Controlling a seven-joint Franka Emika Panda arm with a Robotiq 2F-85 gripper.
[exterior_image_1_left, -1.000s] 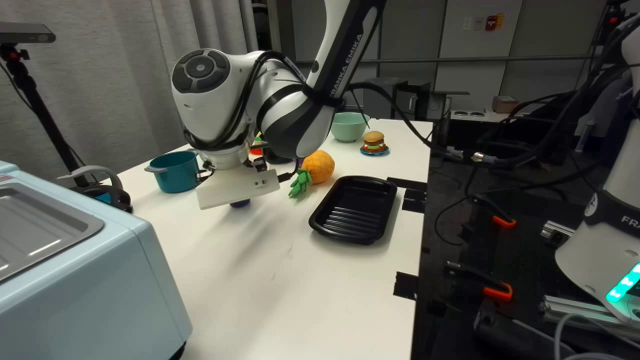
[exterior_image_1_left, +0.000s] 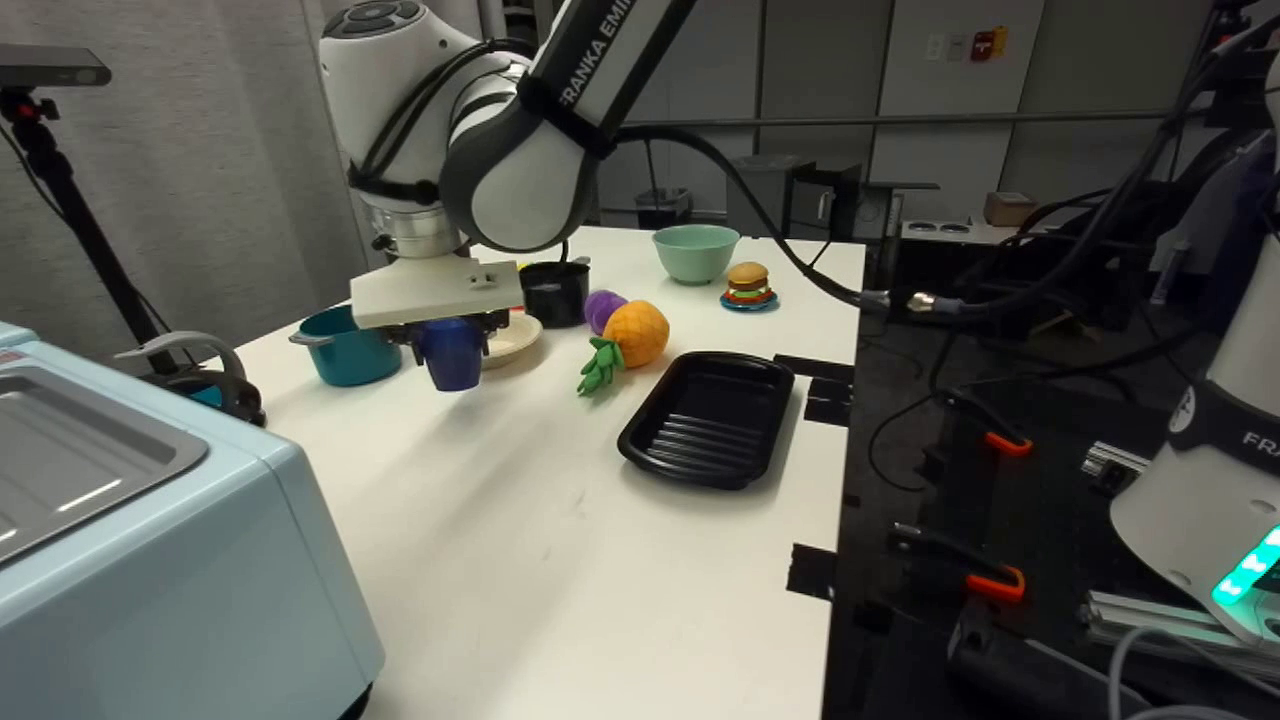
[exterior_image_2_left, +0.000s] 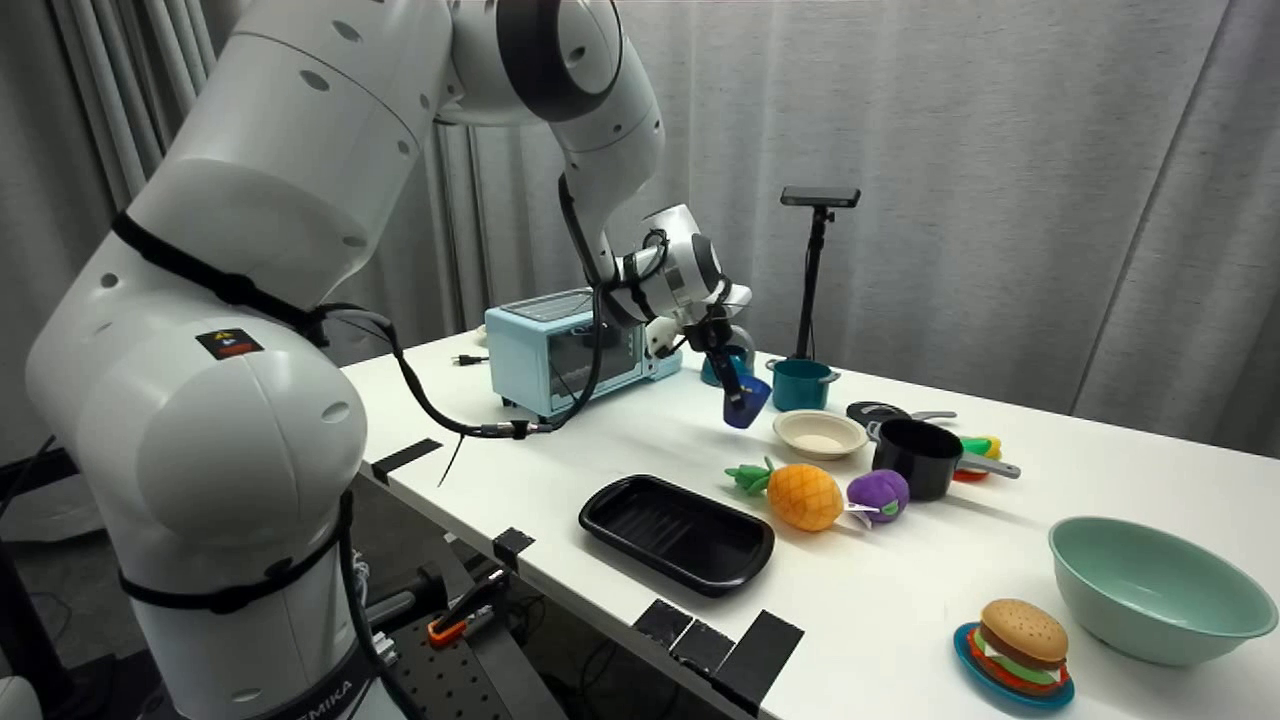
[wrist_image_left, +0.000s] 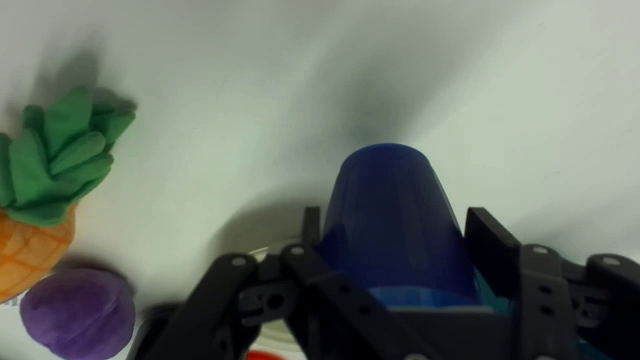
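A dark blue cup (wrist_image_left: 393, 210) is clasped between the two black fingers of my gripper. In exterior view 1 the blue cup (exterior_image_1_left: 452, 355) hangs clear of the white table, under the gripper's pale housing. Exterior view 2 shows the same cup (exterior_image_2_left: 746, 401) tilted, with my gripper (exterior_image_2_left: 734, 390) on it from above. Close by stand a cream bowl (exterior_image_2_left: 821, 433) and a teal pot (exterior_image_2_left: 800, 384). The cup's shadow falls on bare table in the wrist view.
A plush pineapple (exterior_image_2_left: 804, 497), a purple plush (exterior_image_2_left: 879, 493) and a black pot (exterior_image_2_left: 918, 460) sit near the bowl. The black tray (exterior_image_1_left: 710, 418) lies toward the table edge. A light-blue toaster oven (exterior_image_1_left: 168, 528) fills one end. Table space (exterior_image_1_left: 540, 552) beside the oven is clear.
My arm has risen and shifted left in exterior view 1. The cup has come up from low at the table with the gripper, and the cream bowl is partly uncovered.
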